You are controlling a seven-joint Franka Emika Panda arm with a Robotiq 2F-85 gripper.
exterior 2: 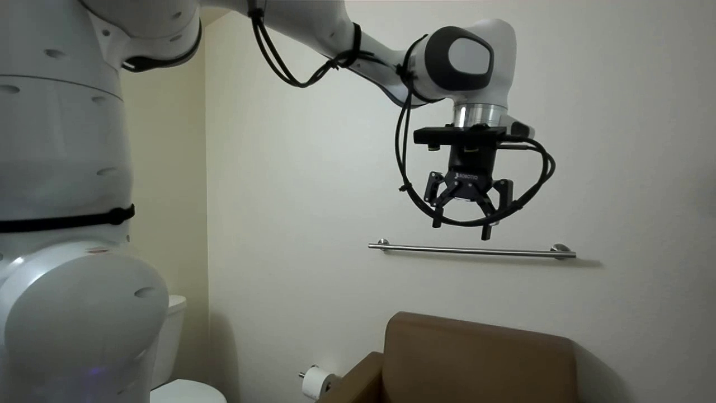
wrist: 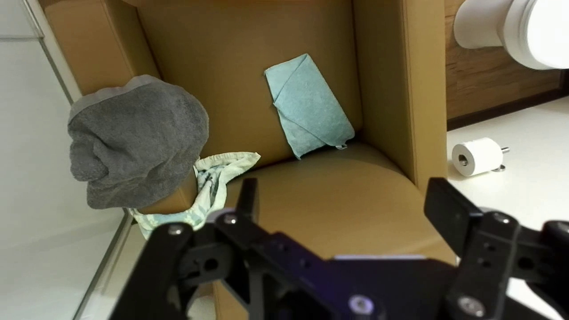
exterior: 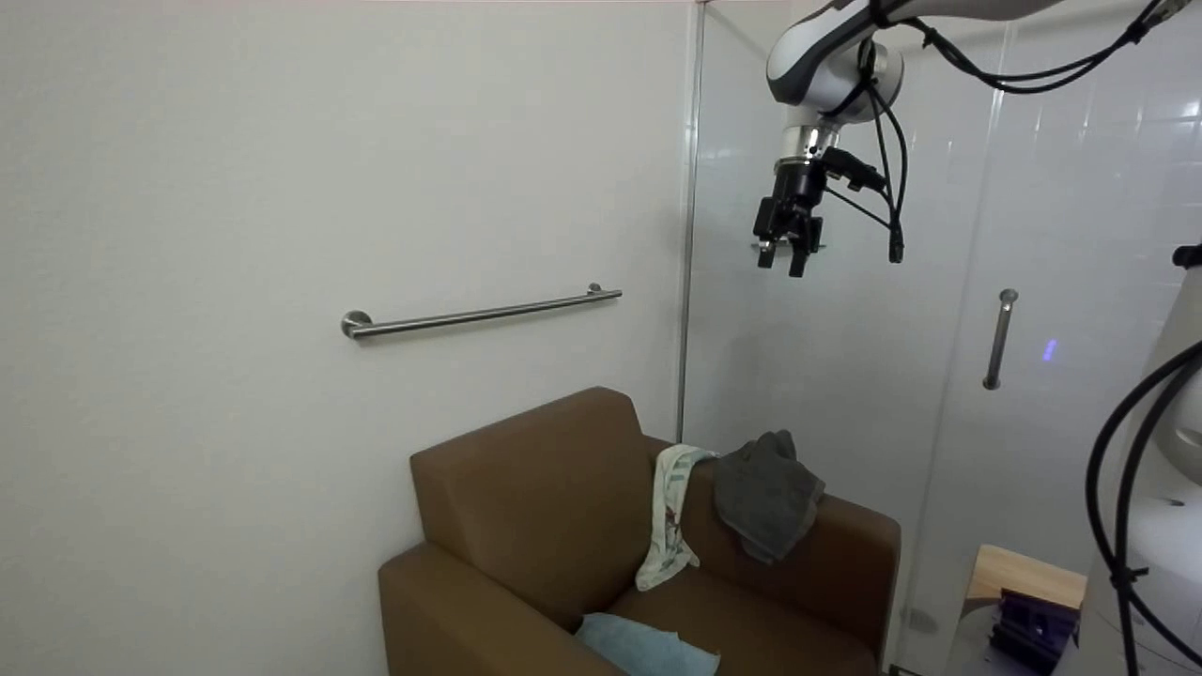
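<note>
High above a brown armchair (exterior: 541, 496), my gripper (exterior: 780, 265) stands open with nothing between its fingers. In exterior view 2 the gripper (exterior 2: 461, 232) points down, in front of the wall. The wrist view looks down on the chair from above. A dark grey towel (wrist: 141, 138) drapes over one armrest. Beside it, partly under the towel, a pale patterned cloth (wrist: 213, 186) hangs from the armrest toward the seat. On the seat lies a flat, folded light blue cloth (wrist: 309, 106), close to the other armrest. All three cloths are well apart from my fingers (wrist: 248, 200).
A metal grab bar (exterior 2: 470, 251) runs along the wall above the chair's backrest. The glass shower wall (exterior: 834, 372) stands beside the towel's armrest. A toilet paper roll (wrist: 477, 157) and a toilet (wrist: 533, 32) are on the opposite side.
</note>
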